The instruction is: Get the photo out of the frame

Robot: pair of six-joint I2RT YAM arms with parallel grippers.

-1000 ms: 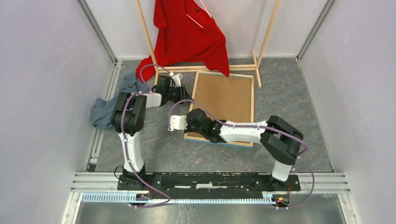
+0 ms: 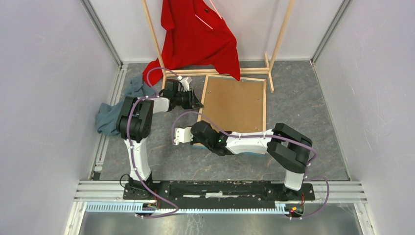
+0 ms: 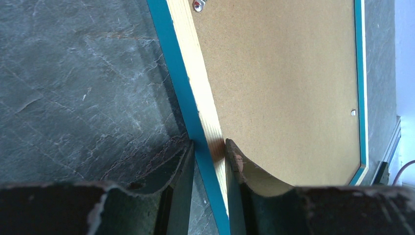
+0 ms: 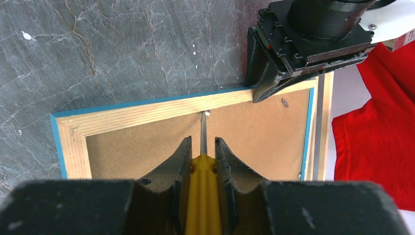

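Observation:
The picture frame (image 2: 232, 103) lies back up on the floor, brown backing board (image 3: 284, 78) inside a wooden border with blue edging. My left gripper has its fingertips on either side of the left border bar (image 3: 193, 68). My right gripper is shut on a screwdriver with yellow handle (image 4: 202, 196), its metal shaft reaching a small metal tab (image 4: 207, 113) at the inner edge of that bar. More tabs (image 4: 284, 102) sit along the border.
A red garment (image 2: 195, 39) hangs on a wooden rack (image 2: 276, 44) behind the frame, its hem near the frame. A blue cloth (image 2: 107, 117) lies at the left. Bare floor (image 2: 298, 103) is at the right.
The right arm has moved a little toward the front and left over the frame since a second ago. The left arm looks unchanged.

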